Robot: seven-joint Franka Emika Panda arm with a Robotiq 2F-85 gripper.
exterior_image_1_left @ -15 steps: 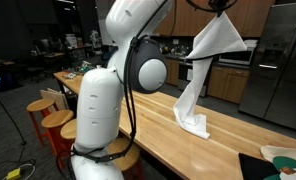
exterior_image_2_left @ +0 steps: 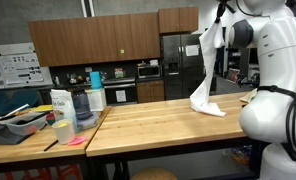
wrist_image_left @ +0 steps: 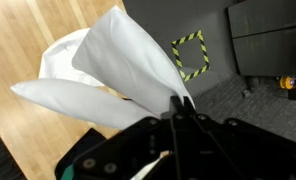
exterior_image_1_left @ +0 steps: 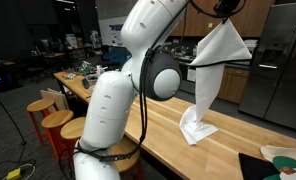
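A white cloth [exterior_image_1_left: 215, 62] hangs in a long drape from high above the wooden table, its lower end [exterior_image_1_left: 196, 130] resting on the tabletop. In exterior view 2 the same cloth [exterior_image_2_left: 206, 70] falls from the top right down to the table. The wrist view has my gripper shut on the cloth [wrist_image_left: 133, 55], which spreads from the fingertips in two folds. Part of the cloth [wrist_image_left: 63, 62] lies on the table below. In exterior view 1 the gripper is at or beyond the top edge, so its fingers are hidden there.
The wooden table [exterior_image_2_left: 158, 125] is mostly bare. At its right side in exterior view 1 sit a black item [exterior_image_1_left: 256, 166] and a white-and-green tray [exterior_image_1_left: 286, 156]. Stools [exterior_image_1_left: 58, 118] stand along the left. A pitcher [exterior_image_2_left: 81, 108] and other clutter occupy the far left in exterior view 2.
The arm has shifted slightly, and the hanging cloth has swung and widened. Its lower end remains on the table and has bunched a little.
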